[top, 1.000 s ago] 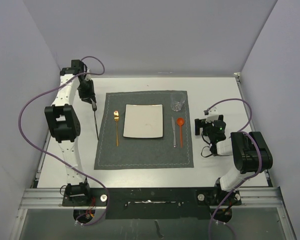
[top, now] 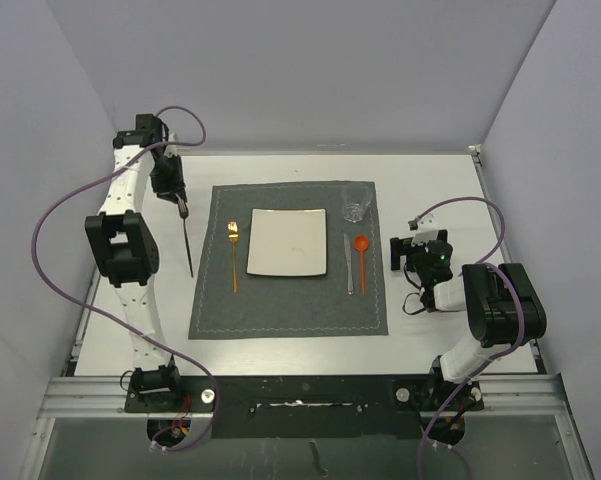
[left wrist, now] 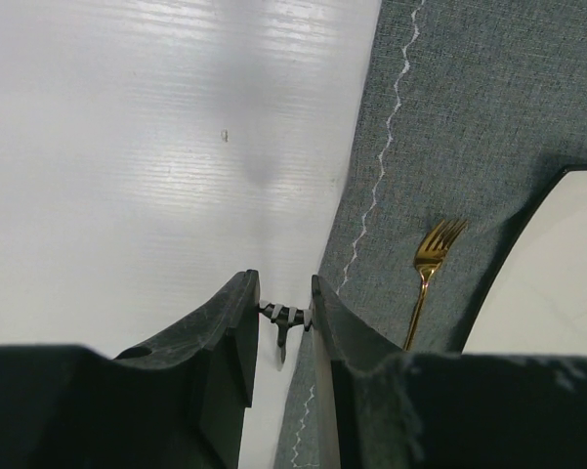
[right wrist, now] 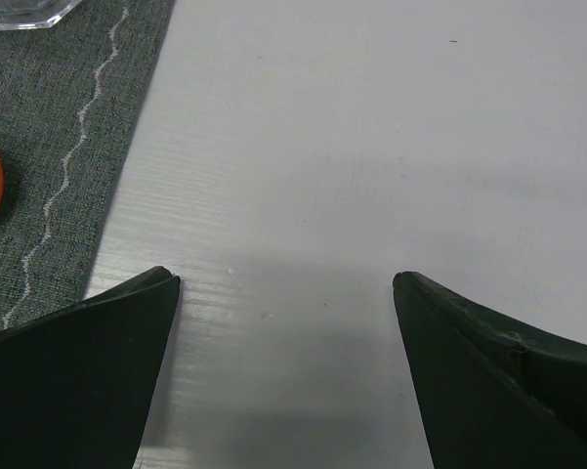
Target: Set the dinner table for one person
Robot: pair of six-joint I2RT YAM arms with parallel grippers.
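Note:
On the grey placemat (top: 280, 310) lie a square white plate (top: 286, 242), a gold fork (top: 234, 250) to its left, a silver knife (top: 348, 260) and an orange spoon (top: 362, 260) to its right, and a clear glass (top: 356, 203) at the back right. My left gripper is over the white table left of the mat; a long thin dark item (top: 188, 245) extends from it in the top view, and a small dark piece shows between or beyond its nearly closed fingertips, too unclear to name. My right gripper stands open and empty right of the mat.
Bare white table (top: 260, 165) runs along the back and on both sides of the mat. Grey walls enclose the back and sides. Cables loop over both arms.
My left gripper moved slightly left, away from the mat, with the thin dark item moving alike. The right arm and the tableware are unchanged.

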